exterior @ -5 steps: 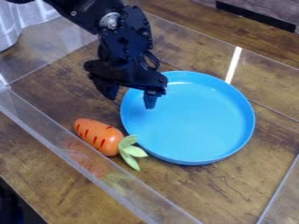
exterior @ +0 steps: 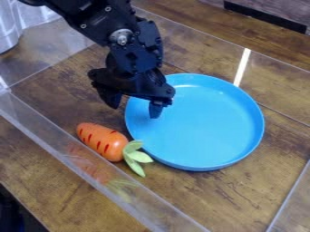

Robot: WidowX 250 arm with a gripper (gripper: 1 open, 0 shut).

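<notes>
My black gripper [exterior: 133, 100] hangs from the top left over the left rim of a blue plate [exterior: 206, 127], its fingers apart and open, with nothing seen between them. Below it on the wooden table, an orange toy carrot [exterior: 101, 139] with dark stripes and pale green leaves lies beside the plate, its leaves close to the rim.
A clear plastic barrier [exterior: 85, 168] runs along the lower left next to the carrot. A light object [exterior: 7, 23] stands at the top left corner. The wooden table [exterior: 266, 82] is bare to the right and behind the plate.
The gripper has shifted very slightly over the last second. The plate and carrot have not moved.
</notes>
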